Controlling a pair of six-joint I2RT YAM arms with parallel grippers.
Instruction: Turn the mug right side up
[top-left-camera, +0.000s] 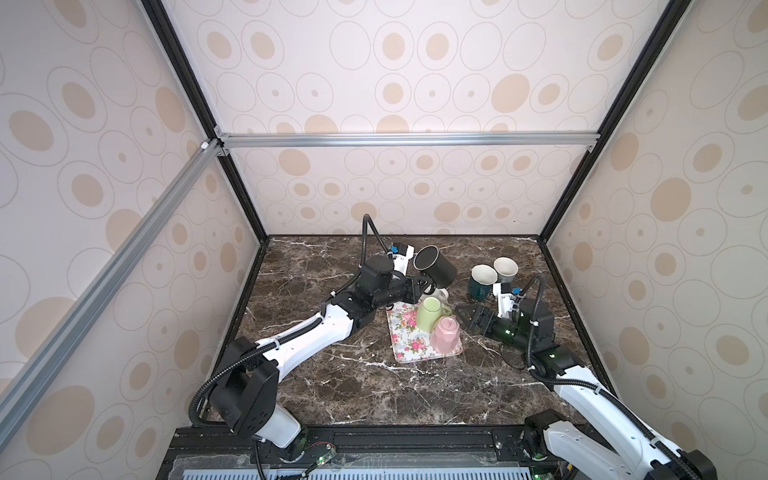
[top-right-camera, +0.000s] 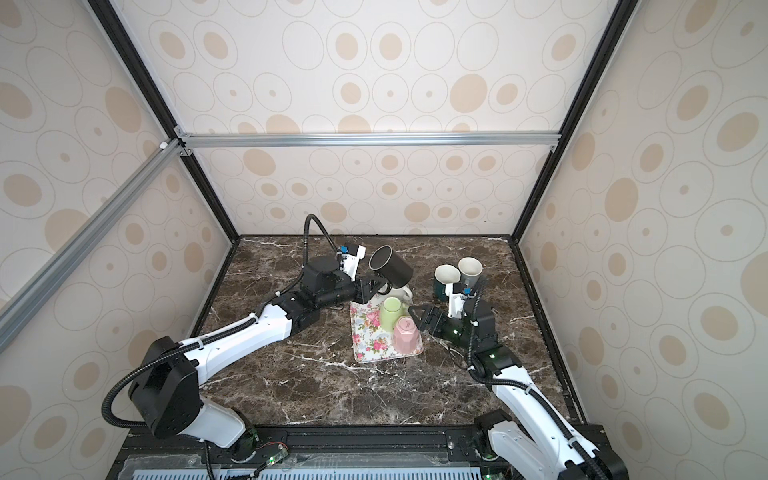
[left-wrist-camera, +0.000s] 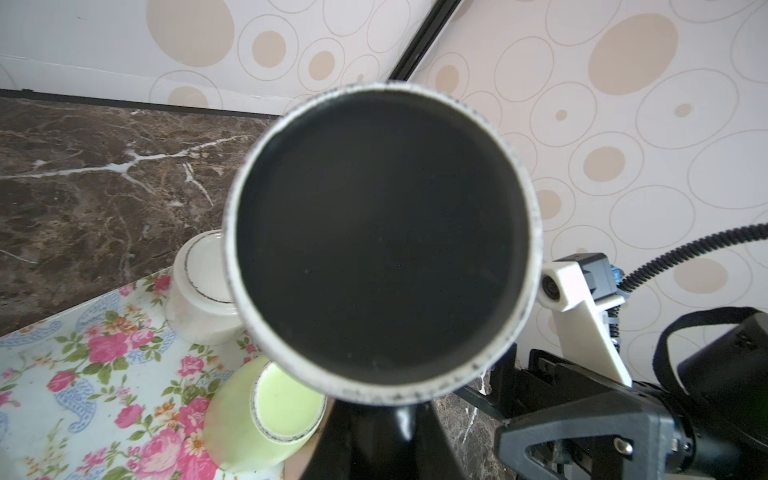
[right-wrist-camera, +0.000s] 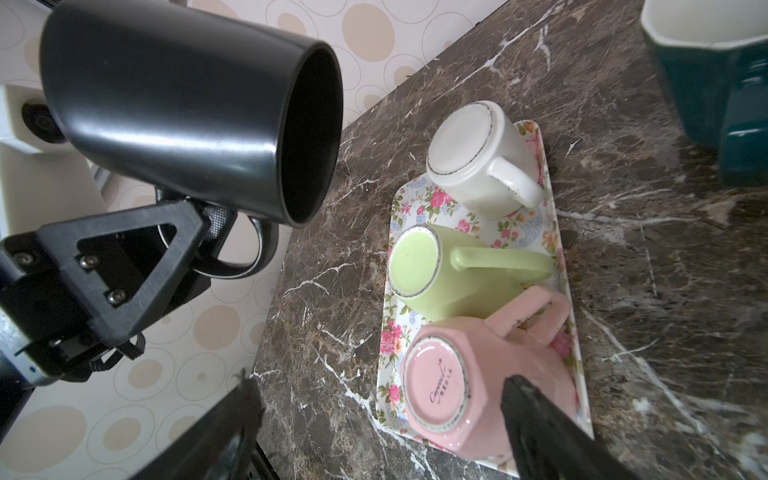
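My left gripper (top-left-camera: 424, 288) is shut on the handle of a black mug (top-left-camera: 436, 268), holding it in the air above the tray's far end. The mug is tilted well over on its side; its base fills the middle of the left wrist view. Bottom-up on the floral tray (top-left-camera: 405, 357) stand a white mug (right-wrist-camera: 485, 160), a green mug (right-wrist-camera: 464, 272) and a pink mug (right-wrist-camera: 488, 384). To the right of the tray my right gripper stands open, its fingers (right-wrist-camera: 552, 432) short of the pink mug in its wrist view.
A dark teal mug (top-left-camera: 481, 284) and a white mug (top-left-camera: 505, 270) stand mouth up to the right, behind my right gripper. Bare marble table lies in front of the tray and at the back left.
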